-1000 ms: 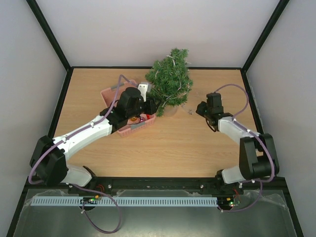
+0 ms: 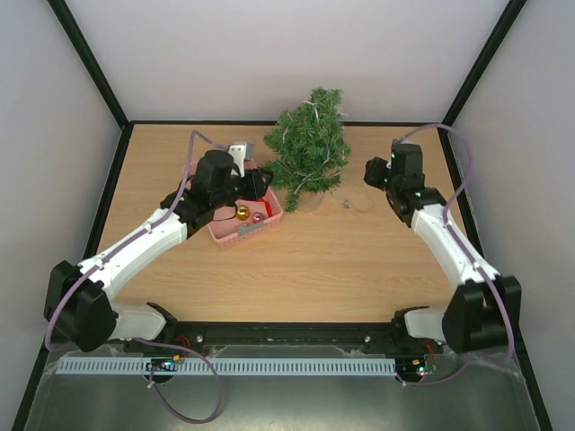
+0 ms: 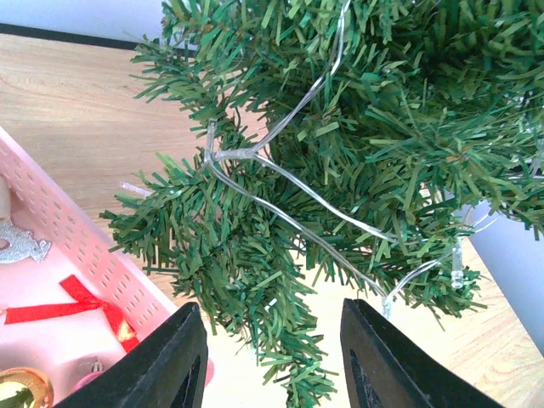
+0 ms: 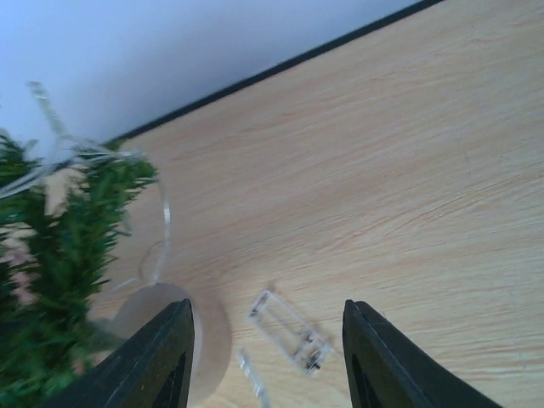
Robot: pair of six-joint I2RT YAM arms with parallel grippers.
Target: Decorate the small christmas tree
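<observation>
The small green tree [image 2: 310, 139] stands at the back middle of the table, with a clear light string [image 3: 293, 183] draped over its branches. My left gripper is open in front of the tree's left side, and a drooping branch [image 3: 293, 361] shows between its fingers without being clamped. Beneath my left arm sits the pink basket [image 2: 235, 235], holding a gold ball [image 3: 24, 389], a pinkish ball [image 2: 258, 217] and a red ribbon [image 3: 64, 310]. Right of the tree, my right gripper hangs open and empty.
On the table right of the tree's pale base [image 4: 212, 340] lies a small clear battery box [image 4: 289, 330], with thin wire from the lights. The table's front half is bare. Walls close in the back and both sides.
My left gripper has drawn back a little to the left from the tree. The right arm has swung and reached farther toward the back. Tree and basket stay in place.
</observation>
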